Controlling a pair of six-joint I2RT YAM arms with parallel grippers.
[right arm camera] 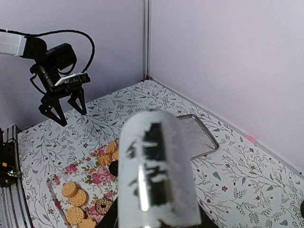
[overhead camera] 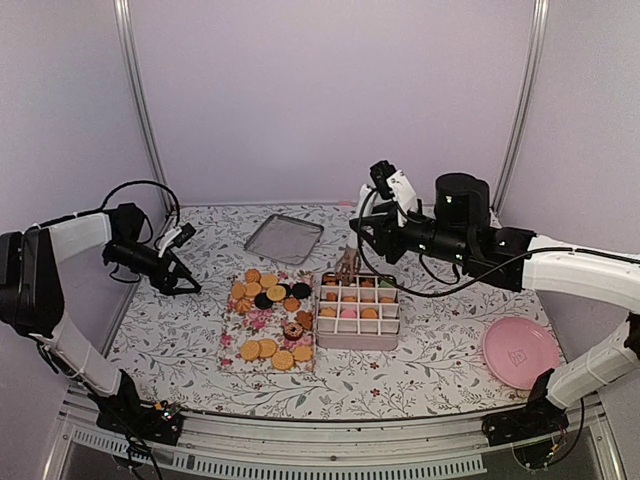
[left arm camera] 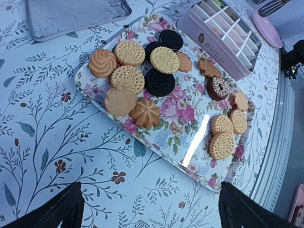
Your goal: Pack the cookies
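Observation:
The compartment box (overhead camera: 357, 338) holds cookies in several cells, at centre. Left of it, a floral tray (left arm camera: 171, 137) carries several cookies: golden round ones (overhead camera: 267, 348), dark ones (left arm camera: 160, 83) and shaped ones. My left gripper (overhead camera: 183, 283) hangs open over the table left of the tray, empty. My right gripper (overhead camera: 347, 262) is raised above the back of the box; its pale tool fills the middle of the right wrist view, and whether anything is between the tips is hidden there.
An empty metal tray (overhead camera: 283, 240) lies at the back. A pink plate (overhead camera: 520, 352) is at the front right. The front of the table is clear.

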